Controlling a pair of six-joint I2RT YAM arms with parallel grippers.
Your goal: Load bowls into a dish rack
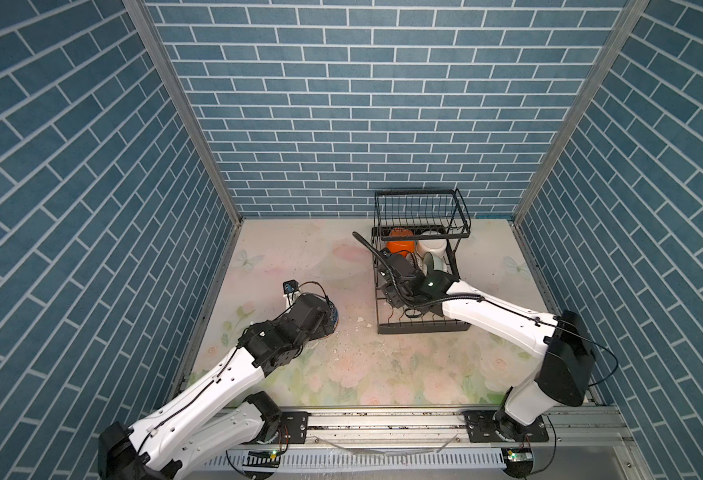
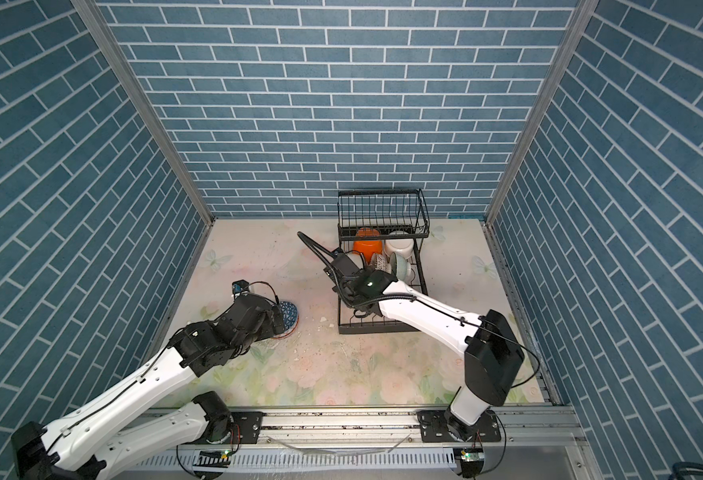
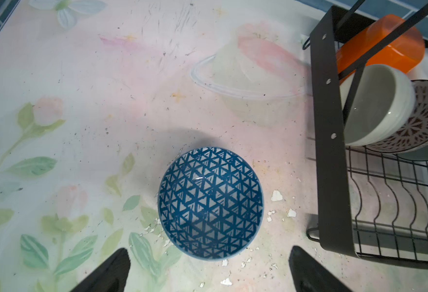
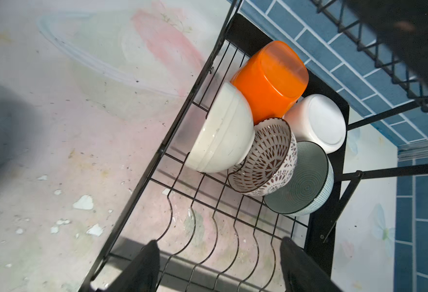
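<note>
A blue-and-white patterned bowl point(image 3: 210, 203) stands upright on the table, left of the black dish rack point(image 3: 331, 160). Just short of it, my left gripper is open, its fingers spread wider than the bowl and nothing between them. Three bowls lean side by side in the rack in the right wrist view: a cream bowl point(image 4: 226, 131), a brown-patterned bowl point(image 4: 267, 158) and a grey-green bowl point(image 4: 305, 180). My right gripper is over the rack's empty front wires, fingers apart, holding nothing.
Behind the bowls in the rack sit an orange cup point(image 4: 272, 80) and a white cup point(image 4: 317, 121). A raised upper basket point(image 1: 419, 209) overhangs the rack's back. The table's middle and back left are clear.
</note>
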